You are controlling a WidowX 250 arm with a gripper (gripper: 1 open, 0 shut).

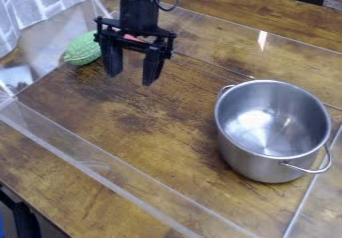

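My black gripper (134, 60) hangs over the wooden table in the upper middle, its two dark fingers spread apart with no object visible between them. Just left of it lies a green vegetable-like object (82, 49), and a small pinkish red item (128, 36) is partly hidden behind the arm. A large steel pot (271, 130) with side handles stands at the right.
Clear plastic walls (80, 146) border the wooden work area (147, 117). The middle of the table between gripper and pot is bare. A whitish object at the far left edge is unclear.
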